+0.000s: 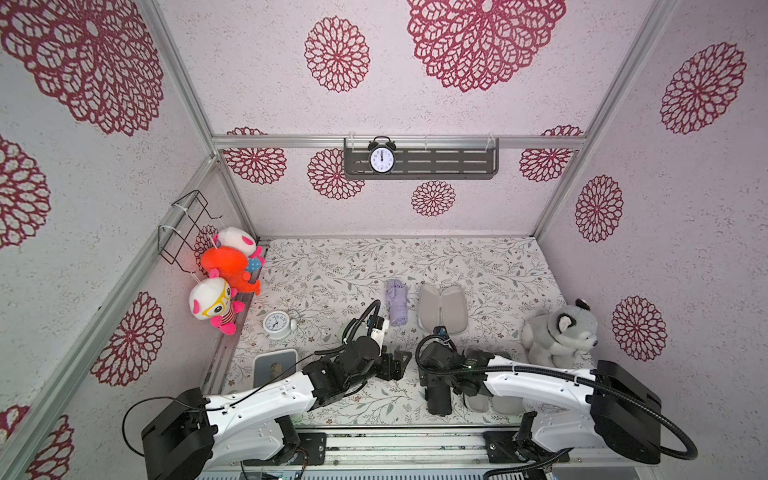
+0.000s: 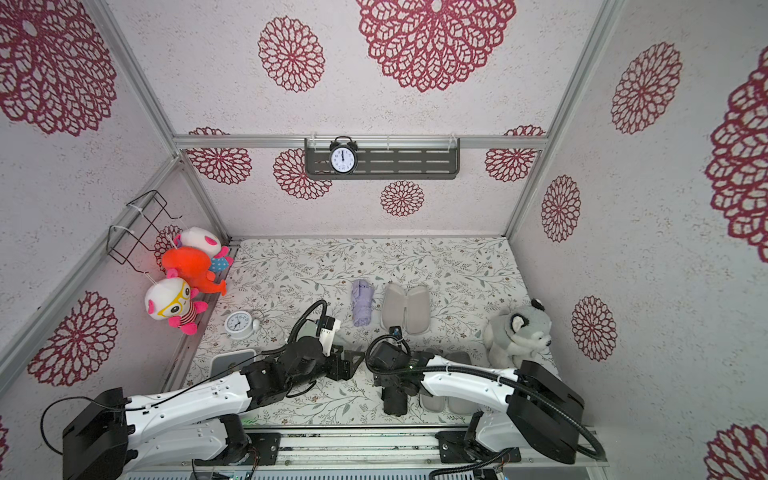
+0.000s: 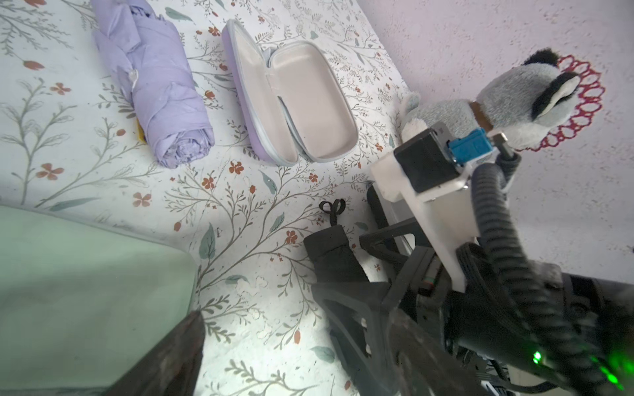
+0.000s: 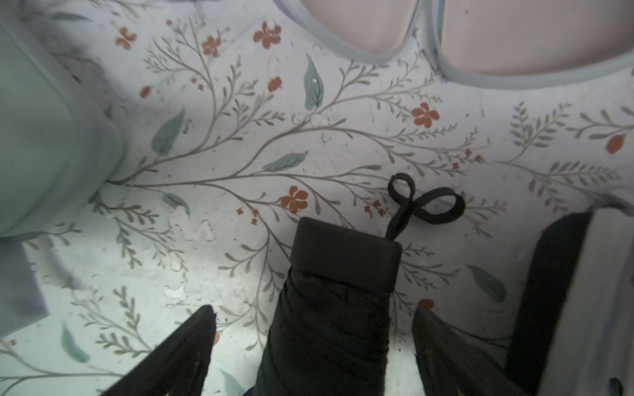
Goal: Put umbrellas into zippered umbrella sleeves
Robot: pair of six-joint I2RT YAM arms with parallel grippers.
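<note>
A black folded umbrella (image 4: 323, 330) with a strap loop lies at front centre; in the right wrist view my open right gripper straddles it, fingers apart on either side. My left gripper is open, left of that umbrella, near a light green item (image 3: 86, 290). A lilac umbrella (image 3: 158, 99) lies behind, beside an open zippered sleeve (image 3: 310, 99) with lilac shell and pale lining. An open black case with grey lining lies at front right, partly hidden by my right arm.
A husky plush (image 1: 560, 336) sits at the right, toys (image 1: 228, 272) and a white clock (image 1: 276, 323) at the left, with a tray (image 1: 272, 360) in front. The back of the table is clear.
</note>
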